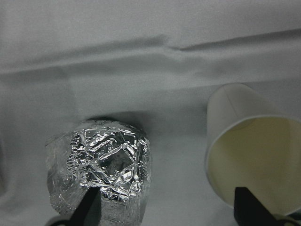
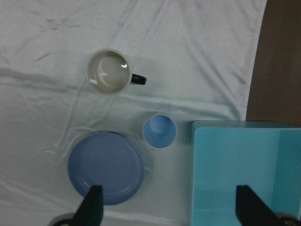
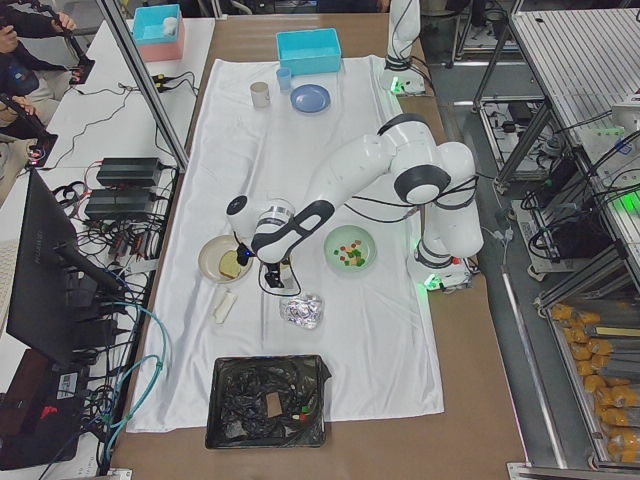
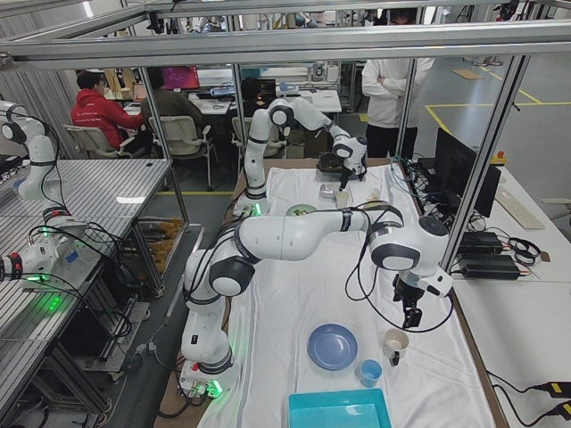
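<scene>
My left gripper (image 3: 272, 275) hangs over the cloth between a beige plate with yellow food (image 3: 229, 262) and a crumpled foil item (image 3: 302, 310). In the left wrist view its fingers stand apart, with the foil (image 1: 106, 165) below the left one and a pale cup (image 1: 249, 146), standing upright, at the right one. My right gripper (image 4: 410, 308) hangs at the other end; its wrist view shows fingers apart over a blue plate (image 2: 106, 167) and teal bin (image 2: 230, 160), with a mug (image 2: 108, 70) and blue cup (image 2: 159, 132) beyond.
A green plate (image 3: 350, 250) with food pieces lies right of the left gripper. A black lined tray (image 3: 265, 400) sits at the near end, and a white wrapper-like item (image 3: 225, 305) lies left of the foil. The middle cloth is largely clear.
</scene>
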